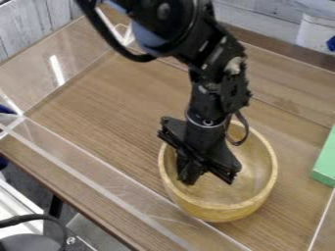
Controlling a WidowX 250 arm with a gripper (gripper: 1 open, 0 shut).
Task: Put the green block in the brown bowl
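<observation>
The bowl (262, 186), a light tan-brown, stands on the wooden table towards the lower right. My black gripper (207, 175) points down over it, fingertips low at the bowl's left inner side. Whether the fingers stand apart or together is hard to make out, and I see nothing green between them. A green block (324, 162) shows at the right edge of the view, cut off by the frame, apart from the bowl and to its right.
The wooden table (112, 108) is clear left of the bowl. Clear strips or panels run along its left and front edges. A white container (315, 31) stands at the back right.
</observation>
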